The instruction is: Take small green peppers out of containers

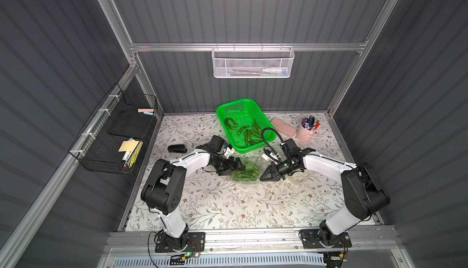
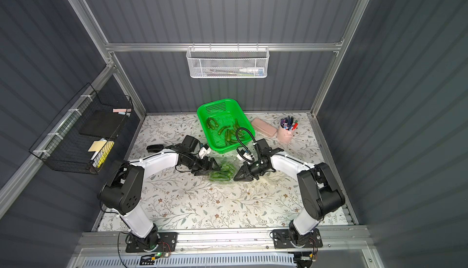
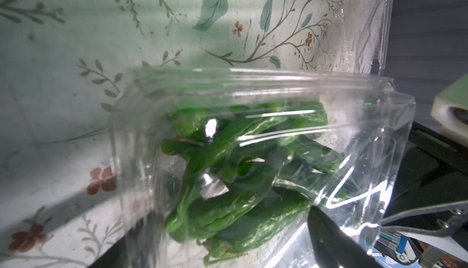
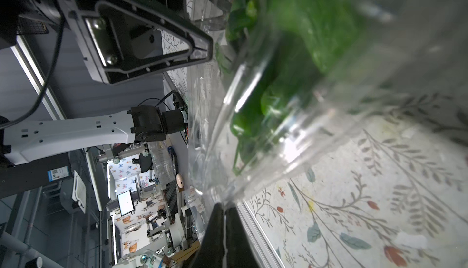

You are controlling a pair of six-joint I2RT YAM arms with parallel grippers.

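A clear plastic container (image 1: 246, 173) full of small green peppers (image 3: 234, 204) sits mid-table between the two grippers. My left gripper (image 1: 229, 168) is at its left side; in the left wrist view its fingers stand apart behind the blurred clear plastic, open. My right gripper is shut at the container's right side, its tips at the plastic edge; whether any plastic is between them is unclear. More peppers (image 2: 229, 134) lie in the green basket (image 1: 225, 109) behind.
A pink case (image 1: 283, 127) and a pen cup (image 1: 305, 133) stand at back right. A black object (image 1: 177, 148) lies at left. The front of the table is clear. Wire baskets hang on the left and back walls.
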